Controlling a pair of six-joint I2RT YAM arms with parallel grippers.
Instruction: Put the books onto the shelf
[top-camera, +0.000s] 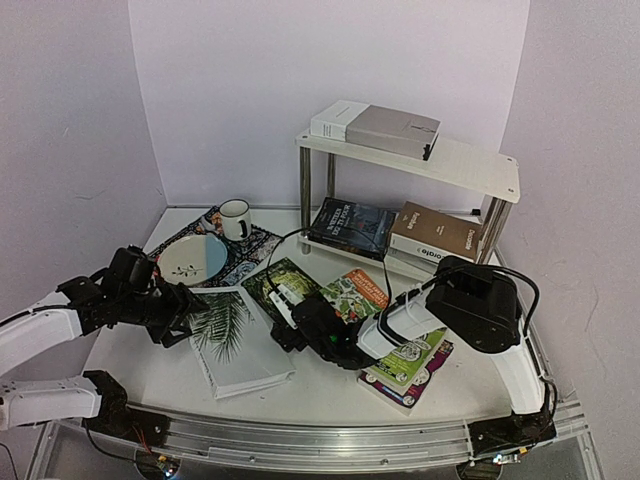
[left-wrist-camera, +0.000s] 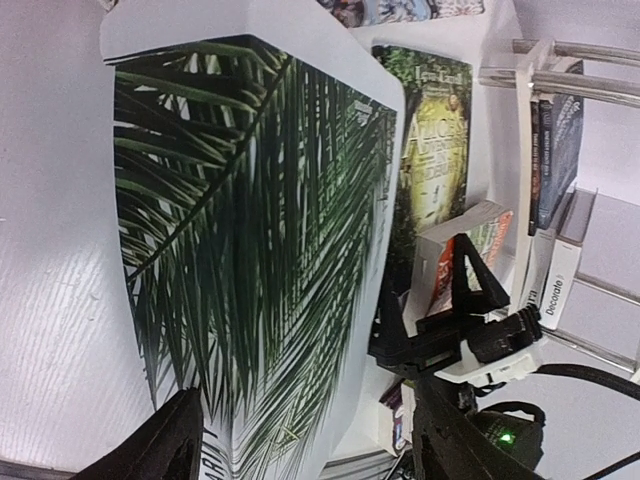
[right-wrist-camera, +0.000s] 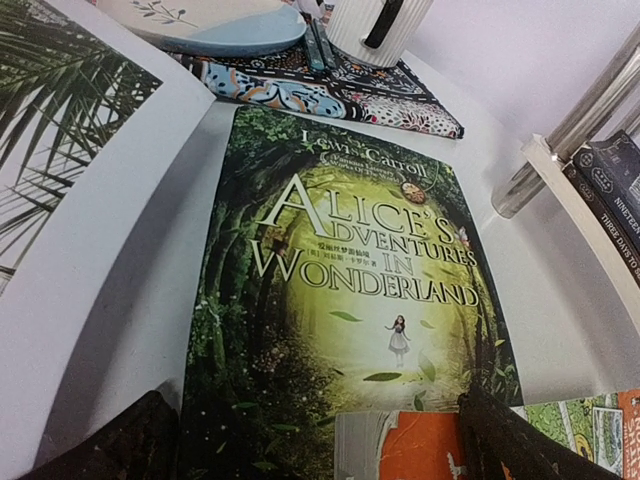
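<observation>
A white book with palm leaves (top-camera: 240, 360) lies at the front left, with my left gripper (top-camera: 172, 322) over its upper left; in the left wrist view that gripper is open above the leaves. The Alice's Adventures in Wonderland book (right-wrist-camera: 340, 280) lies flat right of it, partly hidden in the top view by my right gripper (top-camera: 287, 338). In the right wrist view that gripper's fingers stand wide apart over the Alice book and an orange book (right-wrist-camera: 400, 440). Green and purple books (top-camera: 410, 390) are stacked at the front right.
A shelf (top-camera: 470, 170) at the back right holds a grey book on top and a dark and a brown book below. A plate (top-camera: 190, 260) and mug (top-camera: 235, 220) sit on a patterned mat at the back left.
</observation>
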